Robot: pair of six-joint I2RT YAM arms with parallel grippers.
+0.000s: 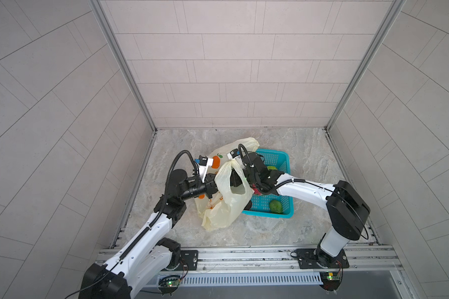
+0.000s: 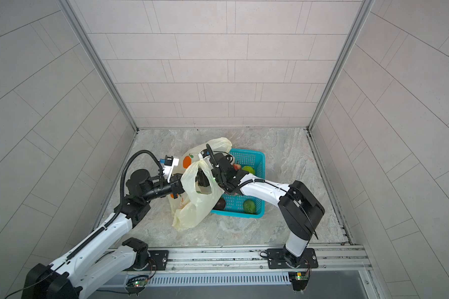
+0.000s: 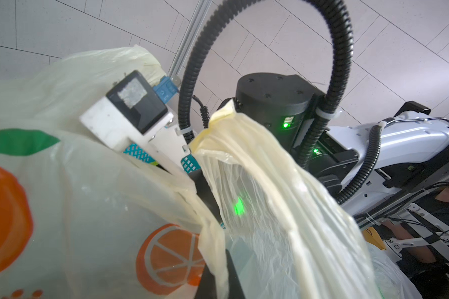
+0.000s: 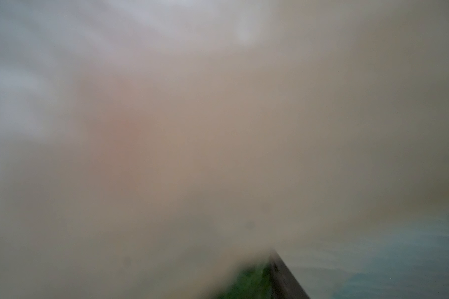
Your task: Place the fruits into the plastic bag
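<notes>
The pale plastic bag (image 1: pixel 219 211) with orange fruit prints fills much of the left wrist view. My left gripper is among its folds, fingers shut, bag film across them. My right gripper (image 2: pixel 202 177) is down inside the bag opening. In the blurred right wrist view, a green item (image 4: pixel 247 284) shows beside a dark finger (image 4: pixel 286 279); it is shut on this item, whose kind is unclear. The blue basket (image 1: pixel 285 162) holds a green round fruit (image 1: pixel 276 206), a dark fruit (image 2: pixel 220 203) and more fruit, partly hidden by the right arm.
Grey stone table (image 1: pixel 314 149) is clear at the back right and along the front. The right arm stretches across the basket; both arms meet over the bag in the middle.
</notes>
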